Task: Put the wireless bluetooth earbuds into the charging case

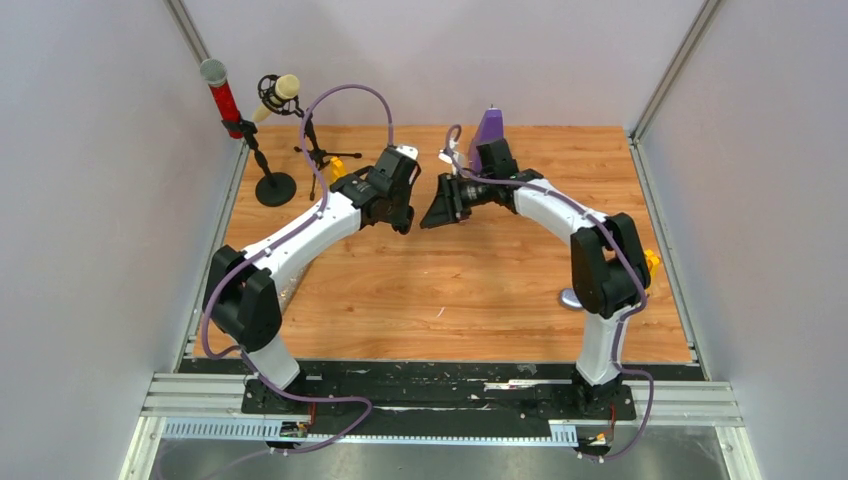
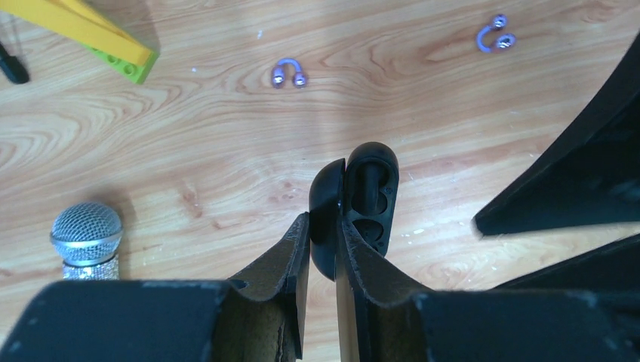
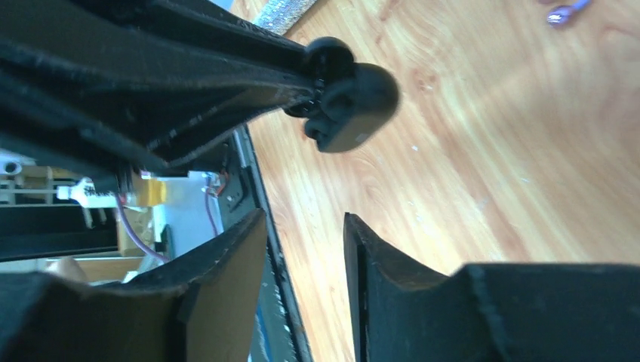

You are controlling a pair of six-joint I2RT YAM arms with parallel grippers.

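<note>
My left gripper is shut on the black charging case (image 2: 383, 162), gripping it at its raised lid. The case is held upright above the table, lid swung back, and its two hollows look empty. Two purple U-shaped earbuds with shiny round ends lie apart on the wood: one earbud (image 2: 288, 66) beyond the case, another earbud (image 2: 496, 35) at the far right. In the right wrist view the case (image 3: 370, 105) is ahead of my right gripper, which stands open with nothing between its fingers, clear of the case.
A glittery microphone (image 2: 87, 234) and a yellow-and-green toy piece (image 2: 136, 64) lie to the left. Toward the back stands a purple block (image 1: 488, 135), close to the right arm. Microphone stands fill the back left corner. The front middle of the table (image 1: 450, 310) is bare.
</note>
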